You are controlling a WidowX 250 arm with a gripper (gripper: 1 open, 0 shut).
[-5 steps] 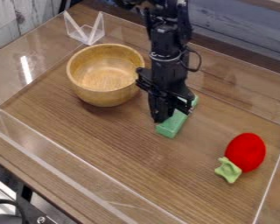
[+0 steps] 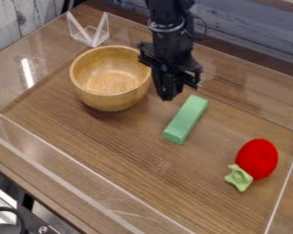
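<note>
My black gripper [image 2: 170,80] hangs over the table at upper middle, just right of a tan bowl [image 2: 109,78] and above a green bar [image 2: 186,121] that lies on the tabletop, apart from it. I cannot tell how far open the fingers are or whether anything is between them.
A red object with a pale green top [image 2: 256,163] lies at the right. A clear plastic item [image 2: 89,30] is at the back left. The wooden table [image 2: 113,174] is bare across the front.
My gripper has moved up and back, away from the green bar, which is now fully uncovered.
</note>
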